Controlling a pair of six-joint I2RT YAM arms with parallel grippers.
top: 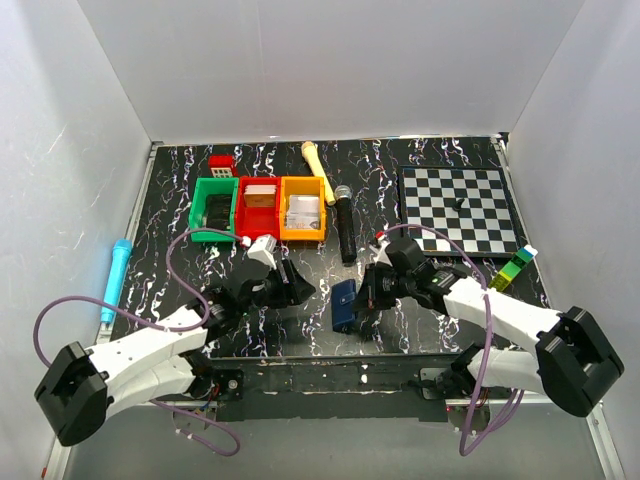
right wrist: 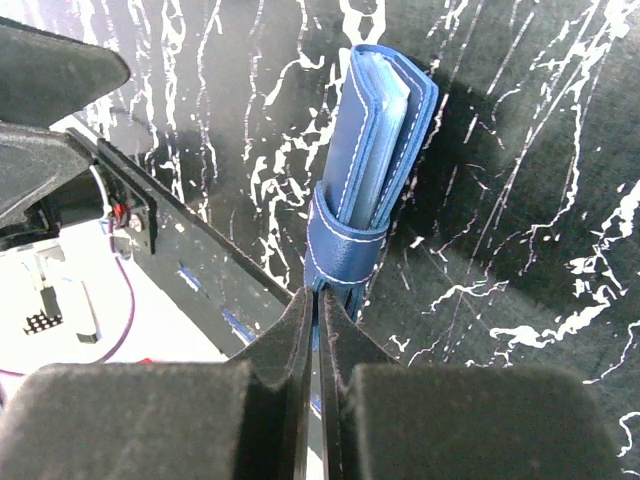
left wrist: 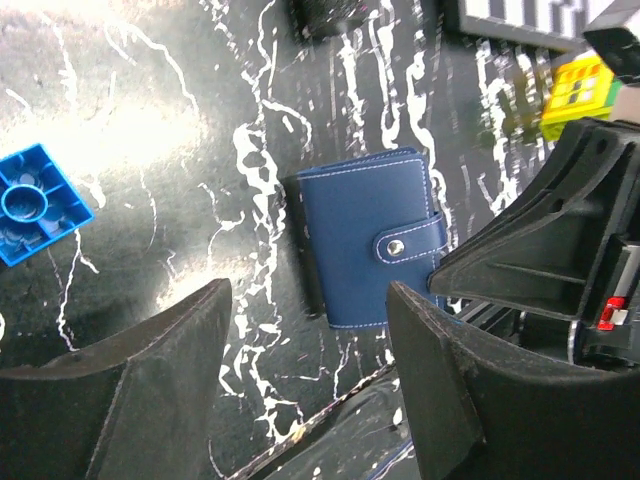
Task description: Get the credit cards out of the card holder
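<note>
The dark blue card holder (top: 342,303) lies near the table's front, between my two grippers. Its snapped strap faces up in the left wrist view, and the holder (left wrist: 362,235) looks closed there. Pinched at the strap side by my right gripper, it shows a lighter blue inner layer between its covers in the right wrist view. Left of it and apart from it is my left gripper, fingers spread, nothing between them. No cards can be made out.
Green, red (top: 258,222) and orange (top: 303,234) bins stand behind my left gripper. A black microphone (top: 346,225) lies behind the holder. At the back right is a chessboard (top: 458,211). A small blue open-topped piece (left wrist: 38,200) sits left in the left wrist view.
</note>
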